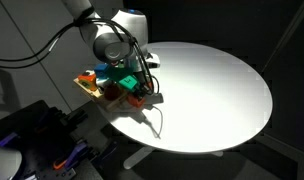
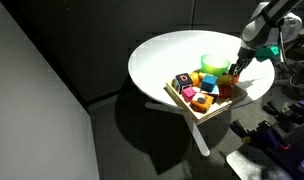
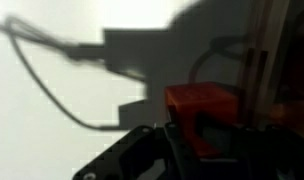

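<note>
In the wrist view a red block (image 3: 202, 105) sits right at my gripper's dark fingers (image 3: 142, 150), near the bottom of the picture. Shadow hides how far apart the fingers stand and whether they touch the block. From exterior view 1, the red block (image 1: 136, 102) is on the white table, just outside the wooden tray (image 1: 114, 103). My gripper (image 1: 139, 93) is low, directly over and around it. Exterior view 2 has the gripper (image 2: 234, 70) beside the tray's right end, where its fingertips are hard to make out.
The wooden tray (image 2: 195, 116) holds several coloured blocks. A green bowl (image 2: 214, 67) stands behind it. Much of the white table (image 1: 207, 90) is bare on the side away from the tray. A cable loops above the arm.
</note>
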